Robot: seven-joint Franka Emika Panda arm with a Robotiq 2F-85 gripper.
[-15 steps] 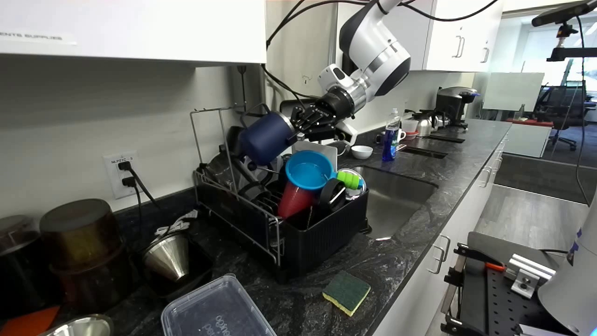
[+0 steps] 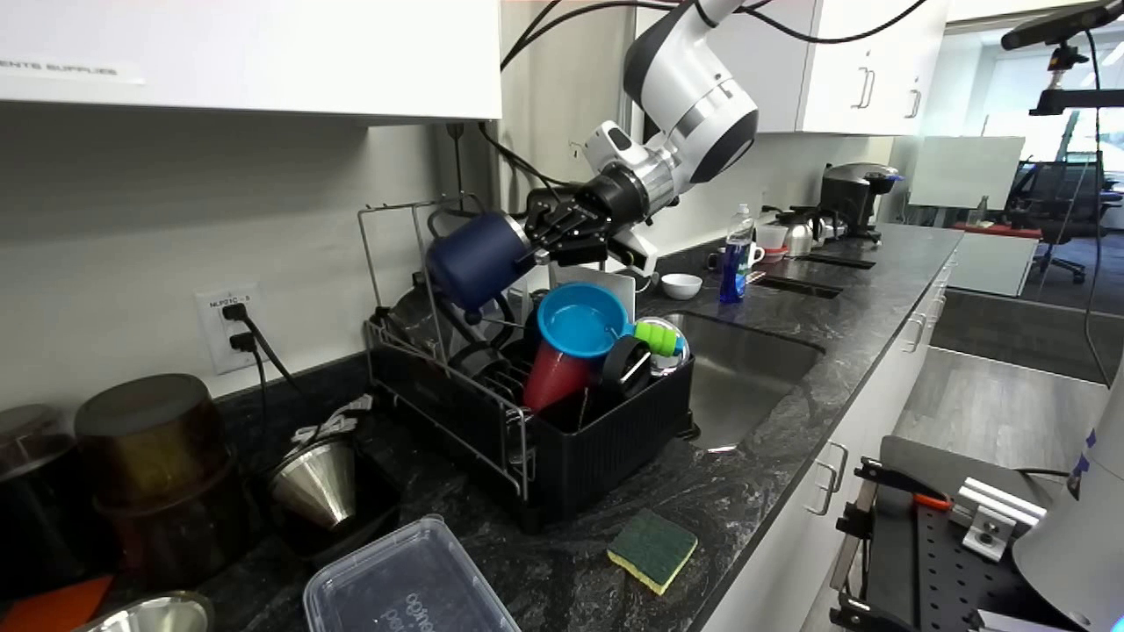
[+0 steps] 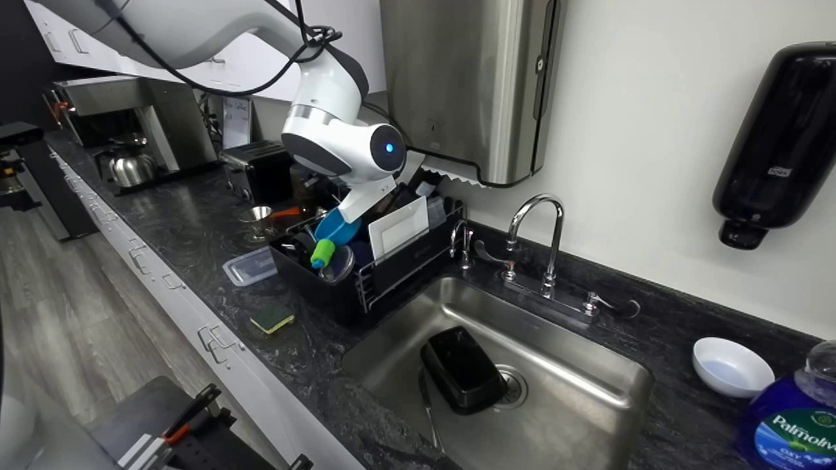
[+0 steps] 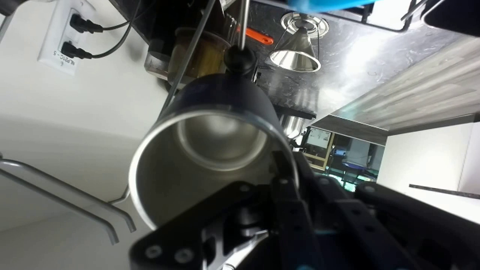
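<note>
A dark blue metal cup (image 2: 479, 262) hangs tilted above the back left of the black dish rack (image 2: 611, 463). My gripper (image 2: 537, 233) is shut on the cup's rim. In the wrist view the mouth of the cup (image 4: 225, 85) faces the camera, showing its bare steel inside. One finger (image 4: 284, 173) of the gripper reaches inside the rim and the other lies outside the wall. A small black knob by the cup's far end touches or overlaps a rack wire; I cannot tell which. Exterior view 2 hides the cup and fingers behind the arm.
The rack holds a blue strainer (image 2: 581, 319), a red cup (image 2: 555, 377), a white board (image 3: 400, 228) and dark pans. Tall rack wires (image 2: 368, 258) rise near the cup. A sponge (image 2: 653, 549) and a plastic lid (image 2: 408, 585) lie on the counter. A black container (image 3: 462, 368) sits in the sink.
My gripper and the cup have shifted a little to the left in exterior view 1, toward the rack's tall wires. The cup is still gripped; the other dishes stay where they were.
</note>
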